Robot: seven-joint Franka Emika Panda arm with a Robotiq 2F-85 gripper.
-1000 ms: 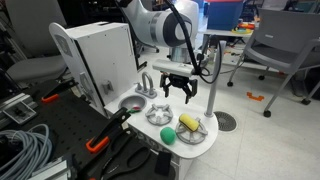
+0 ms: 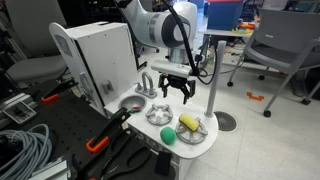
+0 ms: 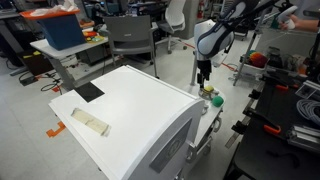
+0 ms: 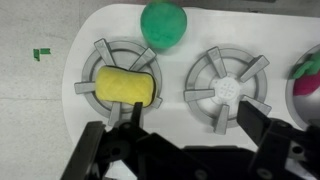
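My gripper is open over the play-kitchen top, its fingers spread wide with nothing between them. In exterior view 1 the gripper (image 2: 177, 93) hangs above the far side of the surface. A yellow block-like object (image 4: 124, 86) rests on the left grey burner (image 4: 92, 62) in the wrist view. Just above that burner's edge lies a green round object (image 4: 163, 25). The right burner (image 4: 227, 88) is empty. A metal bowl-like sink (image 4: 291, 99), partly cut off at the right, holds a red object (image 4: 307, 84) and something green.
A faucet (image 2: 149, 82) rises behind the sink. The tall white cabinet (image 2: 95, 58) stands beside it, and a white post (image 2: 215, 75) rises at the opposite end. A black table (image 2: 60, 125) with cables and tools borders the near side.
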